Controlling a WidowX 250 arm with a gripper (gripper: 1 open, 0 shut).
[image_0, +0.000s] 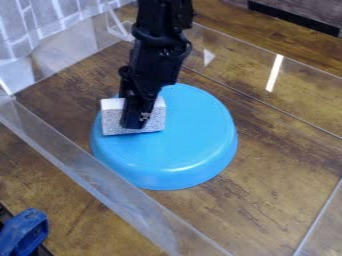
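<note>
My black gripper (135, 100) reaches down from the top of the view, shut on a white speckled block (118, 118) over the left part of an upturned blue bowl or dish (194, 145). The gripper's fingers cover part of the block. Whether the block rests on the blue surface or is just above it, I cannot tell.
A wooden surface (262, 180) with open room to the right lies inside clear panels (107, 183). White folded material (34, 25) is at the back left, and a blue object (20, 232) sits outside the panel at the front left.
</note>
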